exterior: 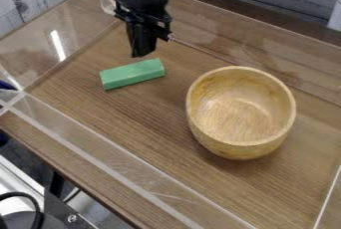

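A green rectangular block (132,74) lies on the wooden table (147,173), left of centre. To its right is a large round pale wooden bowl (240,109), empty. My dark gripper (142,50) hangs at the top centre, above and a little behind the green block, apart from it. It looks shut, with nothing seen between its fingers, though it is small and dark in this view.
Bare table surrounds the block and fills the front and upper right. The table's edge runs along the lower left, with dark floor beyond. A black cable (20,208) shows at the lower left corner.
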